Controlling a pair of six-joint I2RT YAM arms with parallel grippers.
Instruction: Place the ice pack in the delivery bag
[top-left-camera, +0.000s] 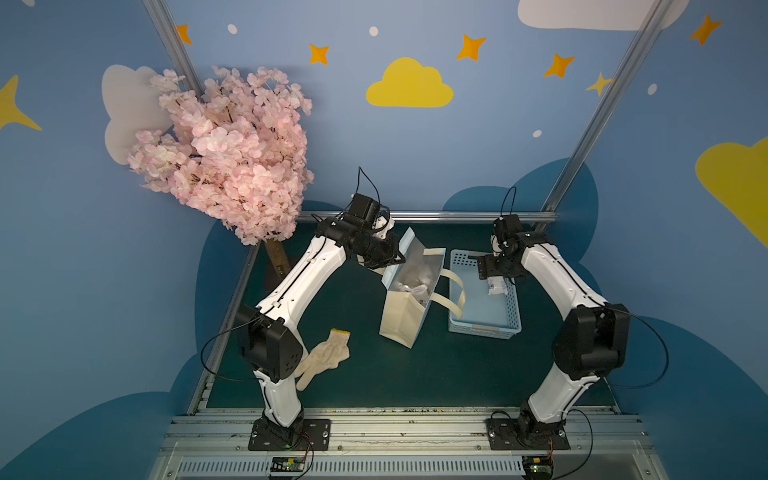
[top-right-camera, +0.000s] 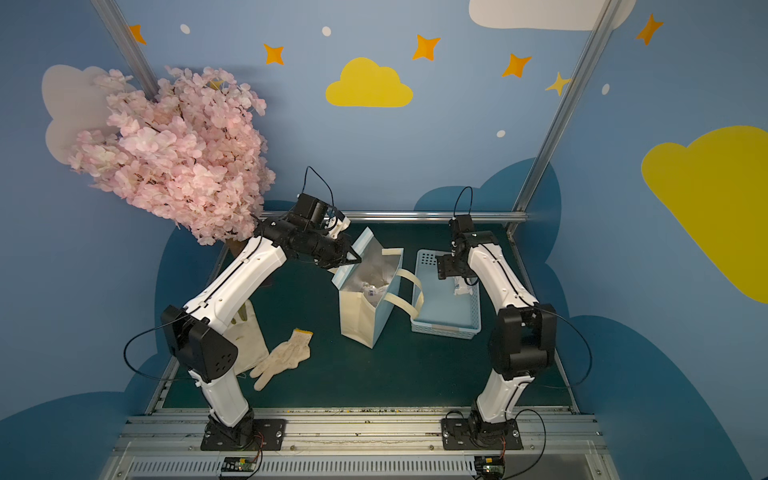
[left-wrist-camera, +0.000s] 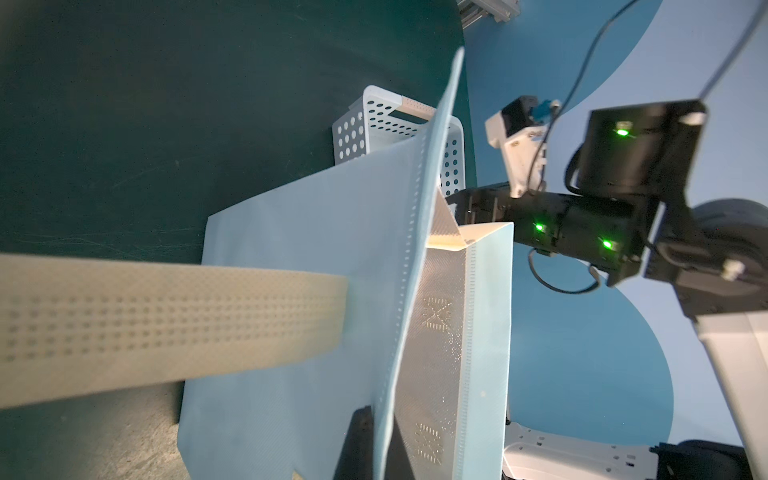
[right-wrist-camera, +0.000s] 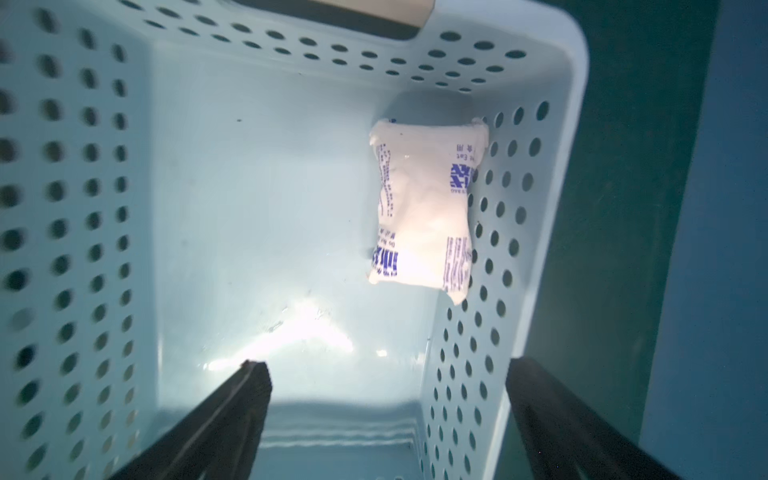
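The ice pack (right-wrist-camera: 424, 204), a small white packet with blue print, lies flat on the basket floor against a side wall. Over the blue basket (top-left-camera: 485, 326) hangs my right gripper, its fingers wide apart and holding nothing; the packet is ahead of them, apart. The delivery bag (top-left-camera: 404, 320), light blue and cream with a silver lining, stands with its mouth open beside the basket. Clear plastic-looking contents (top-right-camera: 370, 292) show inside it. My left gripper is shut on the bag's thin upper edge, one finger on each side of it.
Cream handles (top-left-camera: 454, 292) stick out from the bag toward the basket. A white glove (top-left-camera: 324, 358) with a yellow cuff lies at the front left. A pink blossom tree (top-left-camera: 232, 152) rises at the back left. The front middle of the table is clear.
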